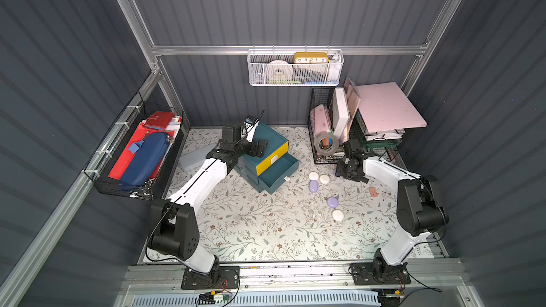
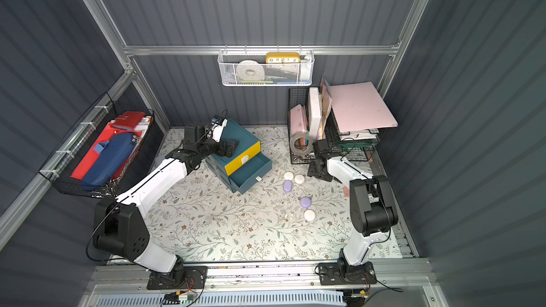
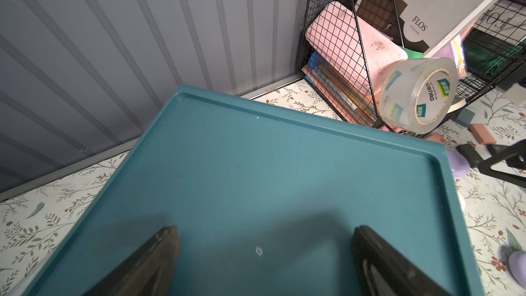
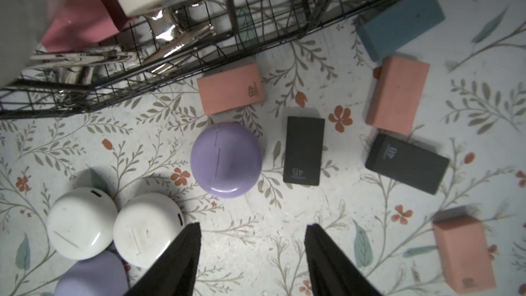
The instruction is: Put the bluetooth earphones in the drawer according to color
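A blue-green drawer unit has its lower drawer (image 1: 278, 174) pulled out, with nothing visible inside. Its upper drawer, with a yellow front (image 1: 272, 159), is shut. Earphone cases lie on the table: white cases (image 4: 83, 223) and a purple case (image 4: 93, 275) grouped together, another purple case (image 1: 332, 201) and a white case (image 1: 337, 215) nearer the front. One more purple case (image 4: 226, 160) sits close to the wire rack. My right gripper is open above the table near that case, nothing between its fingers. Over the unit's top, my left gripper stands open and empty.
Erasers surround the purple case by the rack, among them a black eraser (image 4: 304, 150) and a pink eraser (image 4: 231, 88). The wire rack (image 1: 364, 150) with books and a tape roll (image 1: 326, 143) bounds the back right. The front of the table is clear.
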